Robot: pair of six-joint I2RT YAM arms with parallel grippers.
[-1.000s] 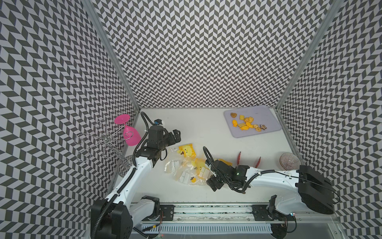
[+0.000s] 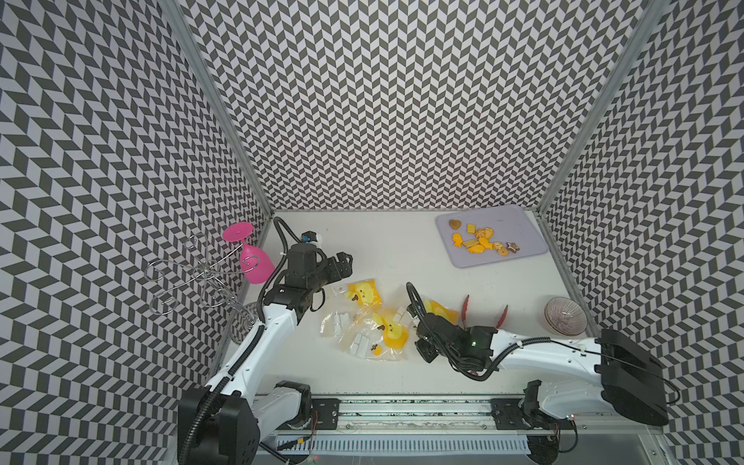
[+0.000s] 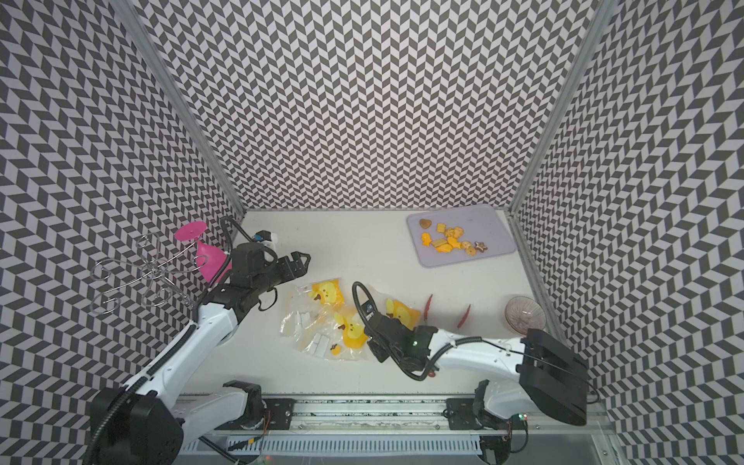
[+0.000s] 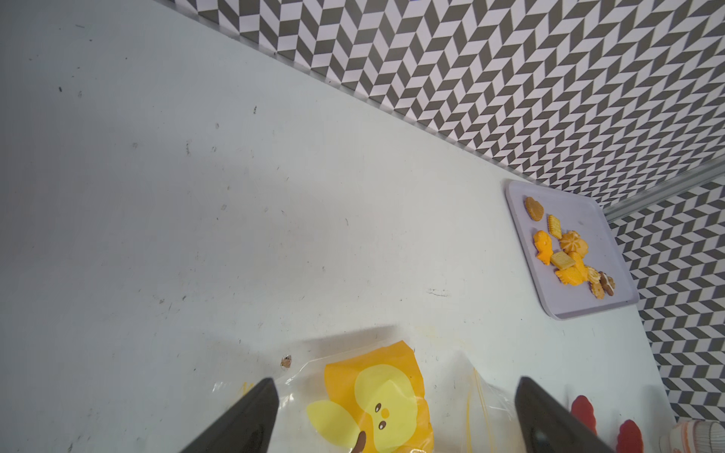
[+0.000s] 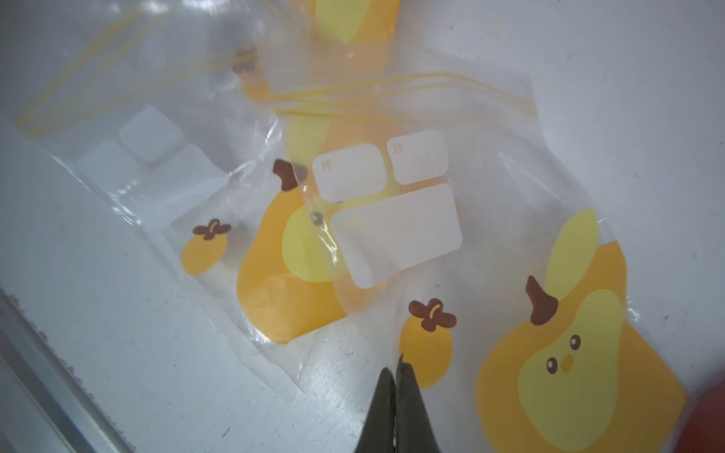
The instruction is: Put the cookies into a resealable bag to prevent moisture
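Several clear bags with yellow pear prints lie overlapping on the table; the right-hand bag point(image 5: 506, 196) has its zip lines at the top in the right wrist view. My right gripper is shut at this bag's lower edge, by the small printed fruit. Whether its fingertips pinch the film, I cannot tell. Another bag point(image 5: 294, 256) lies partly beneath it. My left gripper stands open above the table, left of and behind the farthest bag point(image 2: 362, 292), with nothing between its fingers. The cookies point(image 2: 480, 238) lie on a lilac tray point(image 2: 515, 221) at the back right.
Red tongs point(image 2: 502, 316) lie right of the bags, partly behind the right arm. Glass bowls point(image 2: 565, 316) sit at the right edge. A pink object point(image 2: 255, 265) and a wire rack point(image 2: 203, 271) stand at left. The back middle is clear.
My right gripper moved right and slightly away from the front edge. The right-hand bag's label area shifted toward the back. The left arm and cookies stayed put.
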